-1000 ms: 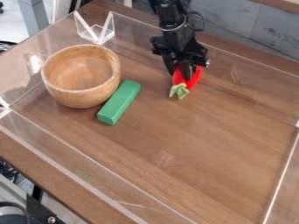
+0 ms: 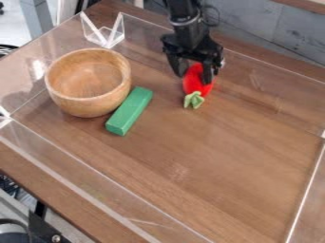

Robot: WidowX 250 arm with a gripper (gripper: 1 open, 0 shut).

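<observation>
My black gripper (image 2: 196, 59) hangs at the back centre, open, just over a red object with a green tip (image 2: 199, 84), which looks like a toy vegetable lying on the wooden table (image 2: 216, 171). The gripper partly hides the object's upper end; whether they touch I cannot tell.
A wooden bowl (image 2: 87, 83) sits at the left, with a green block (image 2: 129, 111) to its right. A clear V-shaped item with white edges (image 2: 105, 33) stands at the back left. Clear walls edge the table. The front and right of the table are clear.
My gripper has risen slightly, uncovering more of the red object, which lies in about the same place.
</observation>
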